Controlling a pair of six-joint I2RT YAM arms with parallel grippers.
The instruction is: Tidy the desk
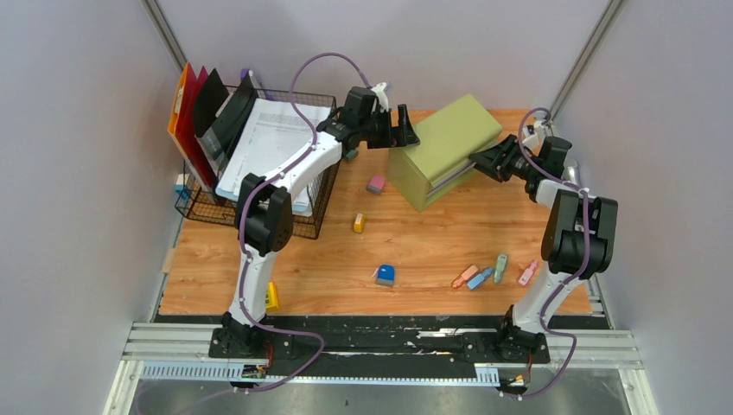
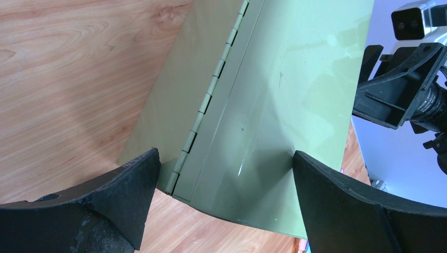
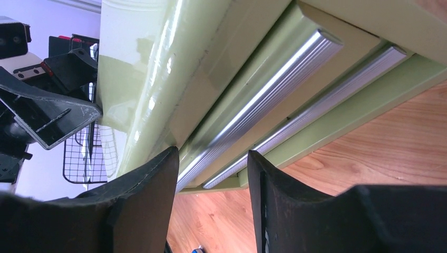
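A pale green metal box with a hinged top sits at the back centre-right of the desk. My left gripper is at its left end, open, its two fingers against the box's top and hinge area in the left wrist view. My right gripper is at the box's front right, open, its fingertips at the recessed side with two silver bars; one finger appears to touch or nearly touch the upper part. A wire basket with papers and upright folders stands at the left.
Small blocks, pink, yellow and blue, lie in the middle. Several highlighters lie at the front right, and a yellow item beside the left arm. The centre front is mostly clear.
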